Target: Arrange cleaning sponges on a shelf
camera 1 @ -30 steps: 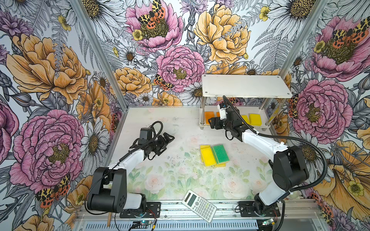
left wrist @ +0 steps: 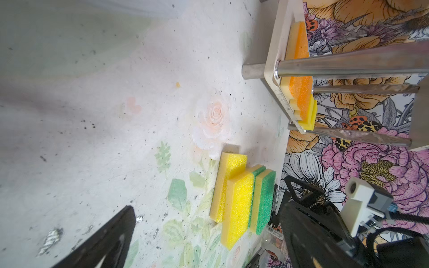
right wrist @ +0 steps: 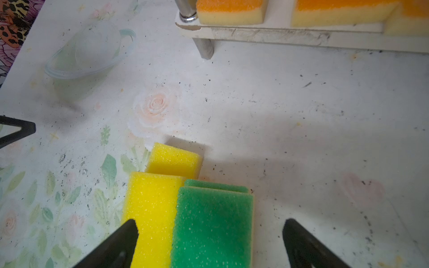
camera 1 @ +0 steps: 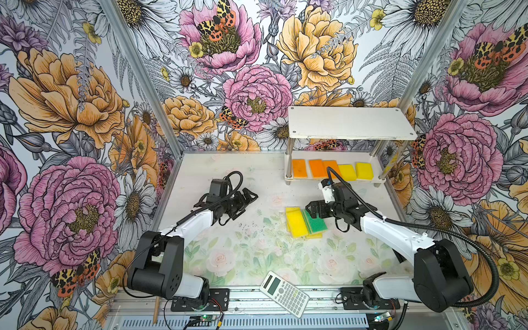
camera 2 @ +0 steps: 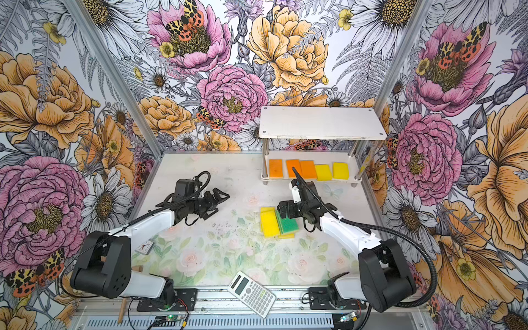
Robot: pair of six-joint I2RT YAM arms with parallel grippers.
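A small pile of sponges lies mid-table: a green sponge (right wrist: 213, 227) sits on another green one beside a yellow sponge (right wrist: 154, 210), with a second yellow sponge (right wrist: 173, 160) partly under it. Above the pile's right side hangs my right gripper (camera 1: 314, 209), open, its blurred fingers (right wrist: 308, 245) either side of the green and yellow tops without touching. Left of the pile, my open left gripper (camera 1: 248, 199) holds nothing. On the lower board of the white shelf (camera 1: 352, 123) stand orange sponges (camera 1: 298, 168) and yellow sponges (camera 1: 363, 170) in a row.
Metal posts (camera 1: 289, 149) carry the shelf's upper board over the row. A calculator (camera 1: 283, 294) lies at the front edge. A clear lid-like object (right wrist: 91, 53) rests left of the shelf. Table left of the pile is mostly free.
My right gripper has come away from the shelf, forward and down, to over the sponge pile. The left gripper has shifted slightly to the right. The sponges have not moved.
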